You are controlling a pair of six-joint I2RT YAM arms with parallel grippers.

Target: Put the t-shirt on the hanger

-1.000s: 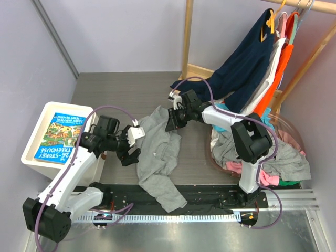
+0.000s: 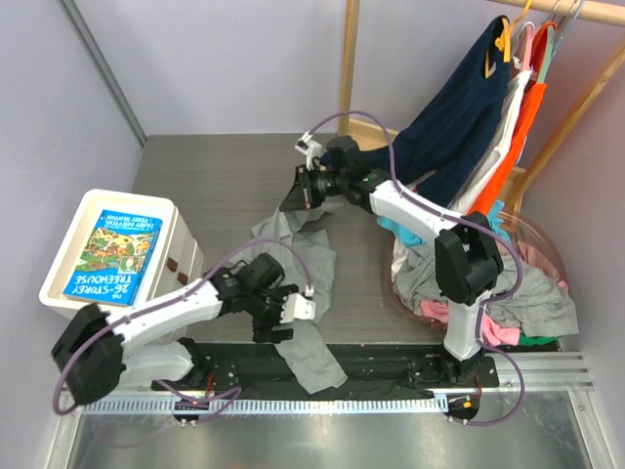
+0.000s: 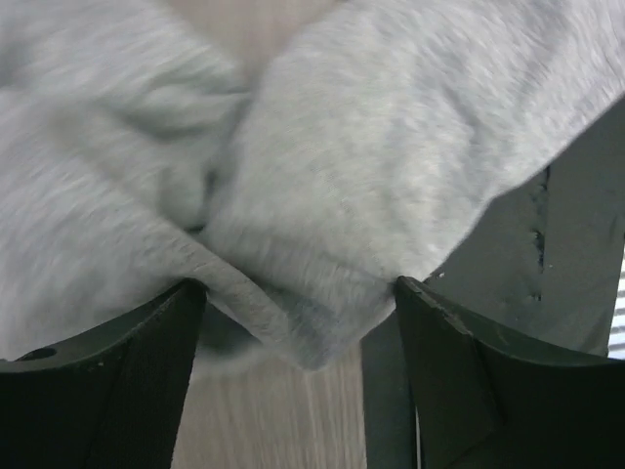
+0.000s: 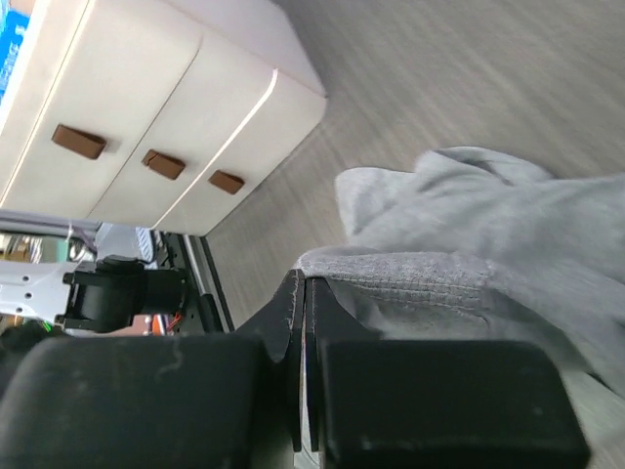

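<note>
A grey T-shirt [image 2: 311, 357] lies crumpled on the wooden surface, one part hanging over the front edge. My right gripper [image 2: 298, 195] is shut on its upper part, pinching a stitched hem [image 4: 400, 278] seen in the right wrist view. My left gripper [image 2: 273, 322] is lower on the shirt, its fingers parted around a bunched fold in the left wrist view, which is partly blurred.
Clothes on hangers hang from a wooden rack [image 2: 586, 10] at right, above a basket of mixed clothes [image 2: 518, 303]. A white drawer unit [image 2: 176, 264] with a book on top stands at left. The back left of the surface is clear.
My left gripper has moved right and down over the shirt. My right gripper has moved left and up, drawing the shirt's upper part with it.
</note>
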